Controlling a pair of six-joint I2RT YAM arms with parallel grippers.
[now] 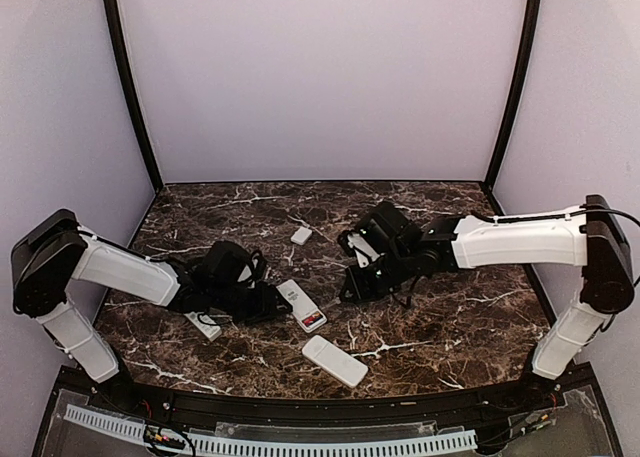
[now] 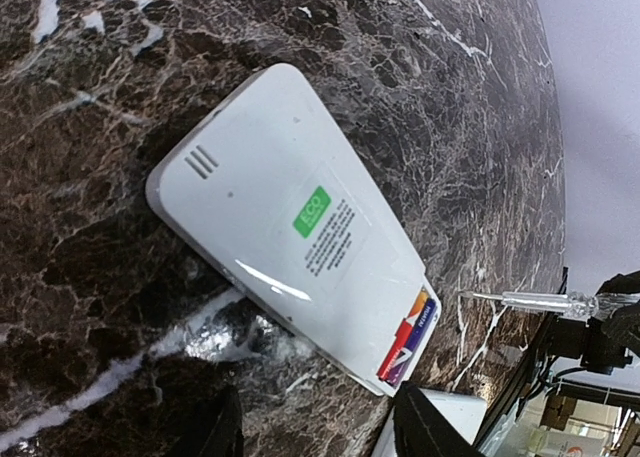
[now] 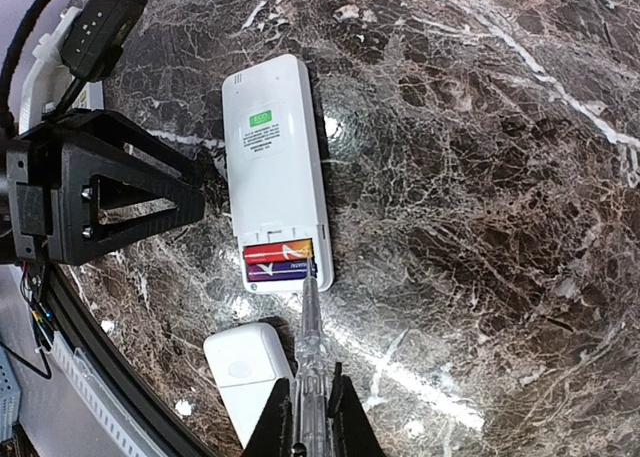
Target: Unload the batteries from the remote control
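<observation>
The white remote (image 1: pixel 300 302) lies back up on the marble table; in the left wrist view its compartment (image 2: pixel 405 337) at the near end shows two batteries, one red and orange, one purple. My right gripper is shut on a slim clear screwdriver (image 3: pixel 312 357), whose tip points at the orange end of the batteries; whether it touches I cannot tell. My left gripper stands open beside the remote, its fingers at the bottom of its wrist view, with nothing seen between them.
A second white slab (image 1: pixel 335 361) lies in front of the remote, another pale object (image 1: pixel 205 326) under the left arm, and a small white piece (image 1: pixel 300 235) behind. The back and right of the table are otherwise clear.
</observation>
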